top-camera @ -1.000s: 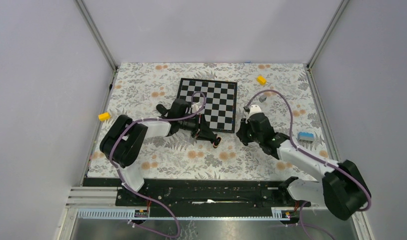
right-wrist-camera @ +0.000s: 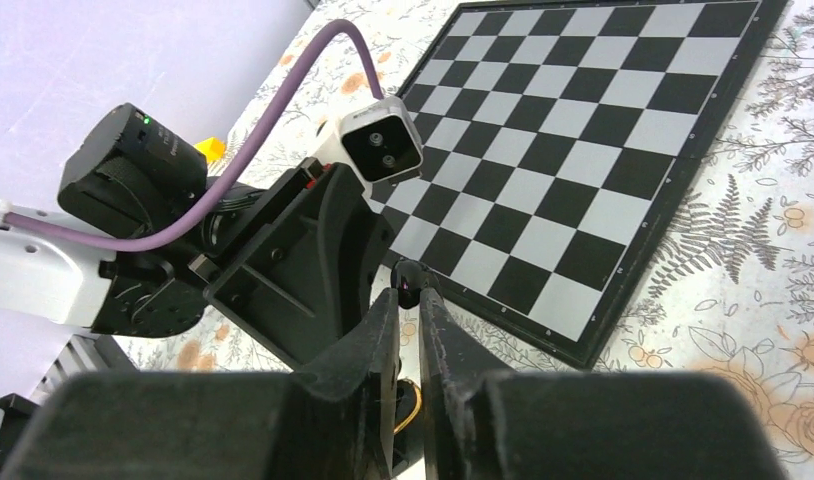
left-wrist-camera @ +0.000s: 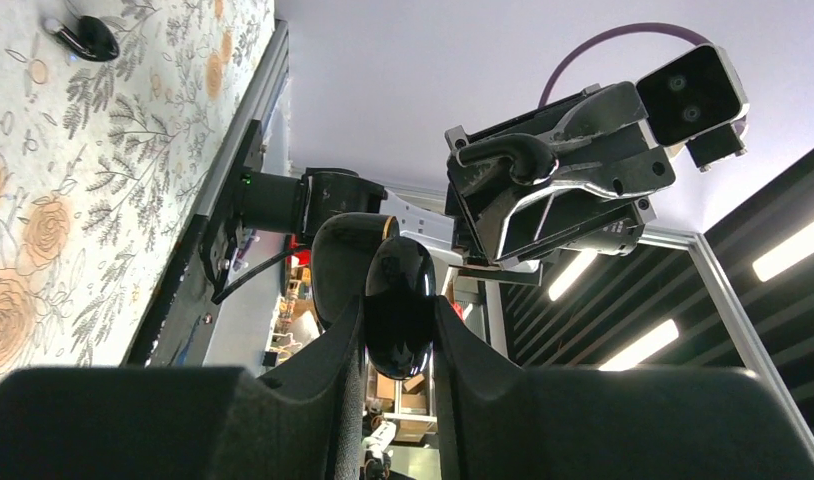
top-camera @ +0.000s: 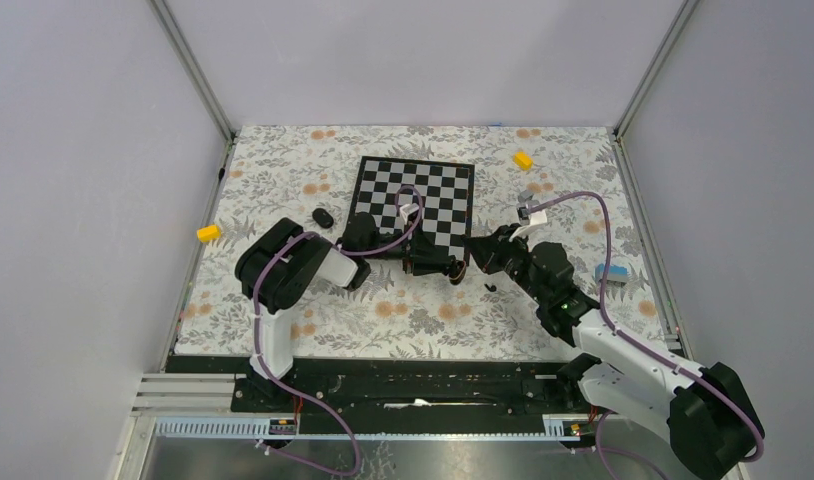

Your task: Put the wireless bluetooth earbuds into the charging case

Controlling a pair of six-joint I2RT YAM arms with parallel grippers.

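Observation:
The black charging case (left-wrist-camera: 400,310) stands with its lid (left-wrist-camera: 345,265) raised, held by my left gripper, which is shut on it. From above, that case (top-camera: 457,272) sits just right of the left gripper's tips. My right gripper is shut on a small glossy black earbud (right-wrist-camera: 408,276) whose rounded head pokes out above the fingertips. Part of the case (right-wrist-camera: 407,405) with its gold rim shows behind the right fingers, apart from the earbud. A second black earbud (left-wrist-camera: 91,40) lies on the flowered tabletop, seen from above as a small dark earbud (top-camera: 490,288).
A checkered board (top-camera: 423,195) lies behind the grippers. One black oval object (top-camera: 323,217) is at left. Yellow blocks (top-camera: 523,160) sit near the edges, and a blue-and-white box (top-camera: 611,273) is at right. The front of the table is clear.
My left gripper has moved right with the case. The right gripper has shifted up and slightly left in the top view, leaving the loose earbud uncovered on the table.

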